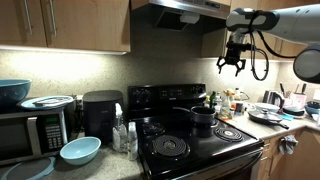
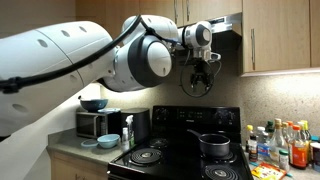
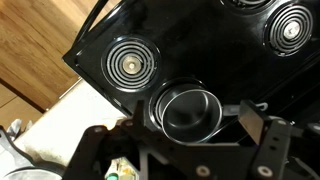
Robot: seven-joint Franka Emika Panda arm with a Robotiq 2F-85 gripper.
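A black pot (image 1: 203, 116) stands upright on a rear burner of the black stove (image 1: 190, 143). From above, the wrist view looks straight into the pot (image 3: 192, 115); its inside looks empty, and its handle (image 3: 240, 108) points to the right of that view. High above the stove's right side, well clear of the pot, hangs my gripper (image 1: 231, 68). Its two fingers (image 3: 262, 135) are spread wide apart with nothing between them. The gripper (image 2: 201, 83) also shows in exterior view 2, pointing down below the range hood.
Bottles (image 2: 282, 145) crowd the counter right of the stove, and a pan (image 1: 265, 112) lies farther along. A light blue bowl (image 1: 80, 150), a microwave (image 1: 33, 133) and spray bottles (image 1: 120, 130) stand to the left. The range hood (image 1: 180, 14) is close overhead.
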